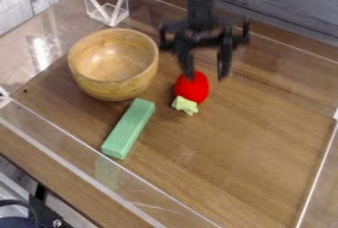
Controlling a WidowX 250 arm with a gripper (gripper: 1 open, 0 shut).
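My black gripper (204,42) hangs at the top centre, open, its fingers spread above and behind a red strawberry-like object (192,86) with a pale green top, apart from it. A wooden bowl (113,54) sits to the left. A green rectangular block (128,128) lies below the bowl on the wooden table (251,158).
A clear plastic object (107,8) stands at the back left, beyond the bowl. The right and front of the table are clear. The table's left edge shows at the lower left, with dark cable beside it.
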